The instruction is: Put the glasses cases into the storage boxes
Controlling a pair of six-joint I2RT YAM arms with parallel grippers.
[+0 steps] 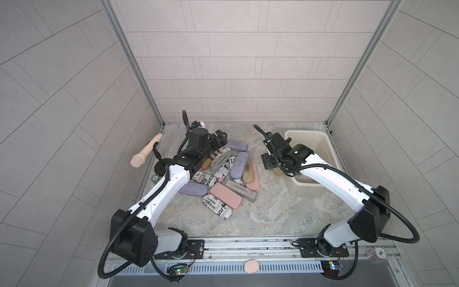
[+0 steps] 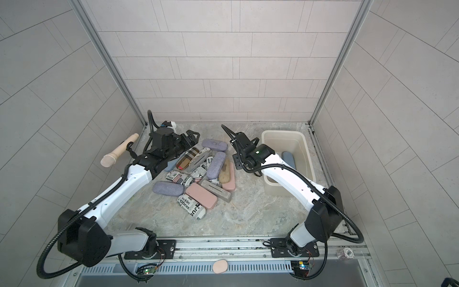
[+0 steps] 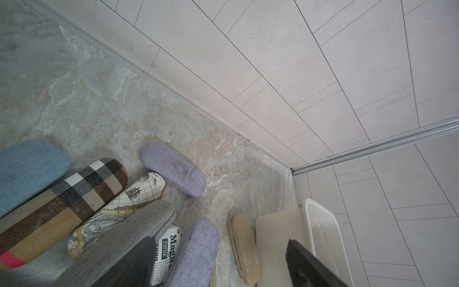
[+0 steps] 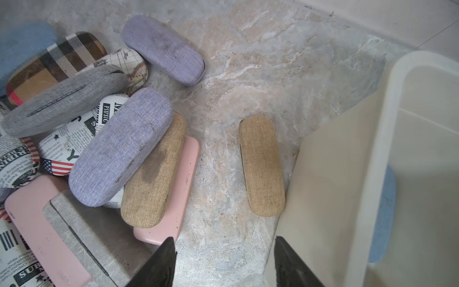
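Observation:
A pile of glasses cases lies left of centre: lavender (image 4: pixel 120 146), plaid (image 4: pixel 56 64), pink (image 1: pixel 225 195), grey, newsprint, blue and tan ones. A lone tan case (image 4: pixel 262 165) lies beside the cream storage box (image 2: pixel 286 136), which holds a blue case (image 4: pixel 381 215). My left gripper hangs over the back of the pile, open, its blurred fingers apart. My right gripper is over the bare table just left of the box, near the lone tan case, open with nothing between its fingers.
A flesh-coloured object (image 1: pixel 145 150) on a dark stand is at the left wall. Tiled walls enclose the table (image 1: pixel 286 215). The back and front centre of the table are clear.

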